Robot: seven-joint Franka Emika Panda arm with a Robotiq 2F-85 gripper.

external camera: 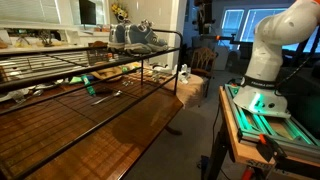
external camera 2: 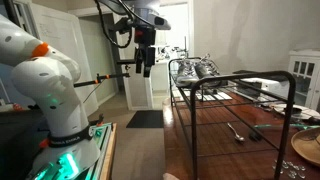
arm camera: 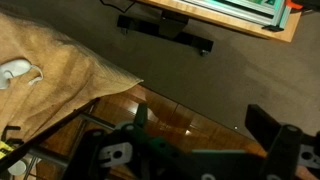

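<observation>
High over the grey floor, my gripper (external camera 2: 137, 71) points downward with its fingers apart. From the wrist view the gripper is open and nothing shows between its fingers. Beneath it lie bare floor and the edge of a brown wooden surface (arm camera: 172, 116). A black metal rack (external camera 2: 235, 111) stands along that surface. Grey shoes (external camera: 138, 36) sit on the rack's upper level at the far end. Among small items on the wood are a green object (external camera: 89, 85) and a spoon-like utensil (external camera 2: 235, 130).
A brown sheet (arm camera: 65, 70) with a white object (arm camera: 15, 69) on it lies left in the wrist view. My arm's wooden base table (external camera: 248, 145) stands across the floor gap (external camera: 180, 145). The rack's bars cross over the wooden surface.
</observation>
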